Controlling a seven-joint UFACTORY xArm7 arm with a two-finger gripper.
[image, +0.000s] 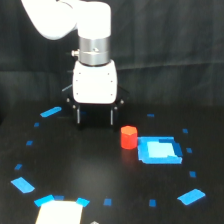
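A red hexagonal block (129, 137) stands on the dark table, right of centre. Just right of it sits a small blue tray (158, 150) with a white bottom. The white arm's gripper (98, 111) hangs up and to the left of the red block, open, with its black fingers apart and nothing visible between them.
Blue tape marks are scattered over the dark table (100, 175). A pale object (58, 212) lies at the front left edge, partly cut off. The middle of the table is clear.
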